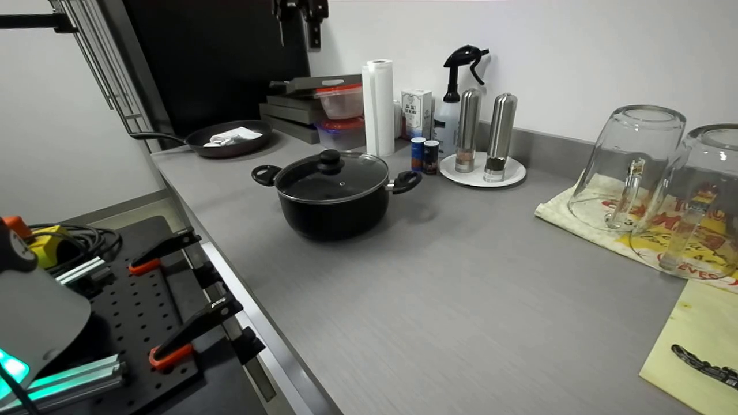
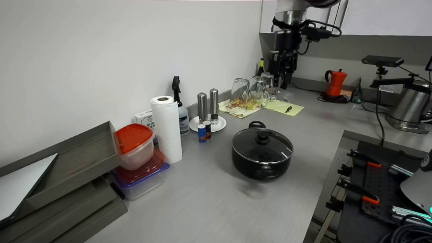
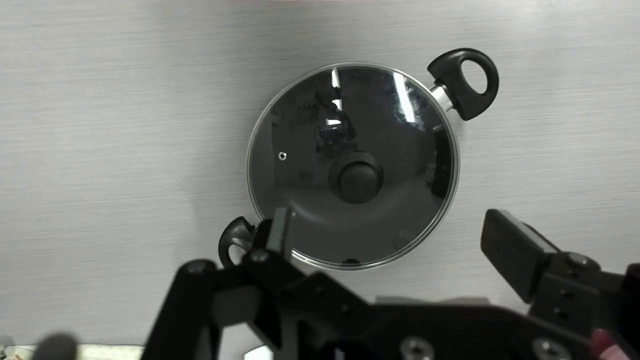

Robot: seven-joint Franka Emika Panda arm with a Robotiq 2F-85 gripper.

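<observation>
A black pot [image 1: 333,215] stands on the grey counter with its glass lid [image 3: 336,228] on top. The lid has a round black knob [image 3: 360,181] at its centre, and the pot carries two black side handles. My gripper is open and empty, its fingers wide apart; in the wrist view the left one overlaps the pot's near edge, while the right one lies over bare counter. High above the counter, the gripper [image 1: 299,41] shows at the top edge of the first exterior view, clear of the pot.
Behind the pot are a paper towel roll [image 1: 378,110], a spray bottle [image 1: 450,114] and two steel mills on a white plate [image 1: 477,180]. Upturned glass mugs [image 1: 622,166] rest on a cloth at right. A frying pan [image 1: 235,143] sits at far left. The front counter is clear.
</observation>
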